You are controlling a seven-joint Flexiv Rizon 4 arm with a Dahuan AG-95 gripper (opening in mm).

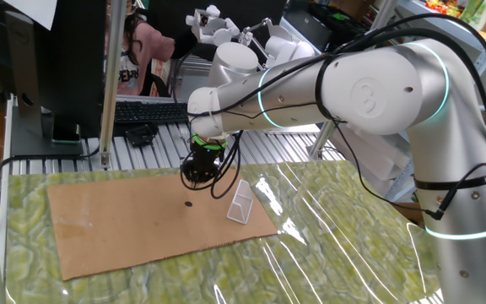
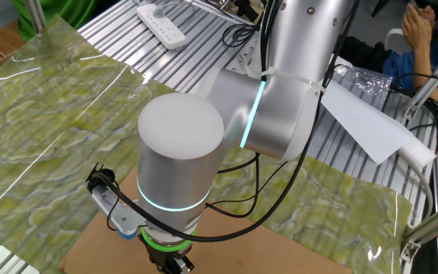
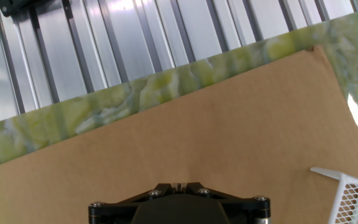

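Note:
A white stand with a mesh panel rests on the brown cardboard sheet, cut off by the lower right corner of the wrist view. From the first exterior view the same white stand shows at the right part of the cardboard, leaning slightly. A small dark round spot marks the cardboard left of it. My black gripper is above the cardboard, its fingertips together and nothing visible between them. It hangs apart from the stand, towards the cardboard's far side.
Green marbled sheeting surrounds the cardboard, with ribbed metal table beyond. A keyboard and a monitor stand at the back left. Cables loop beside the gripper. A power strip lies on the metal. Most of the cardboard is clear.

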